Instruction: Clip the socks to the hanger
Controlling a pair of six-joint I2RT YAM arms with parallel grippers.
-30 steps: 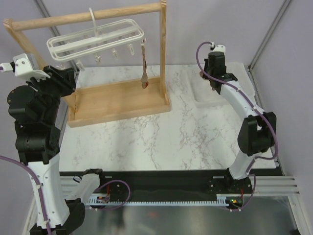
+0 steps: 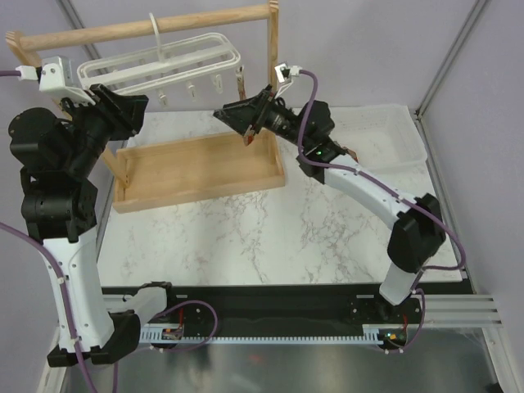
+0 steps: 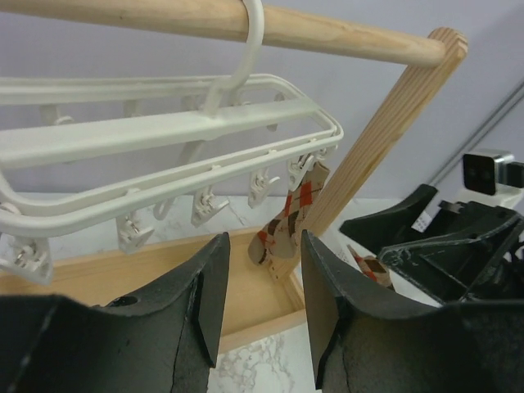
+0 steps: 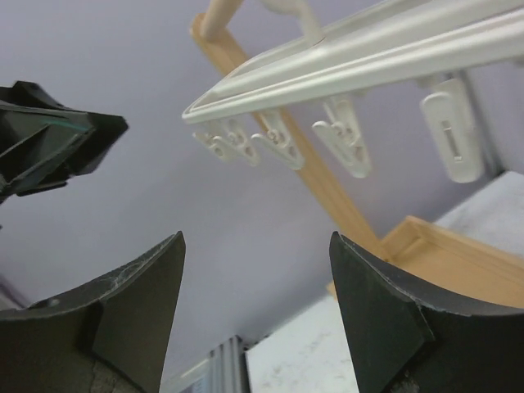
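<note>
The white hanger [image 3: 155,133] with its clips hangs from a wooden rail. A red-and-brown checked sock [image 3: 291,217] hangs at its right end, beside the post. My left gripper is at the hanger's left end, fingers apart with nothing between them. My right gripper stands open and empty just right of the hanger's clips; in the top view it partly hides the hanging sock. Another patch of checked fabric [image 3: 368,266] shows behind the right gripper in the left wrist view.
The wooden tray [image 2: 196,188] lies under the hanger. A white plastic bin [image 2: 385,135] stands at the back right, partly behind my right arm. The front marble surface is clear.
My right arm has swung from the bin leftward to the hanger's right end. My left gripper has shifted slightly up and right.
</note>
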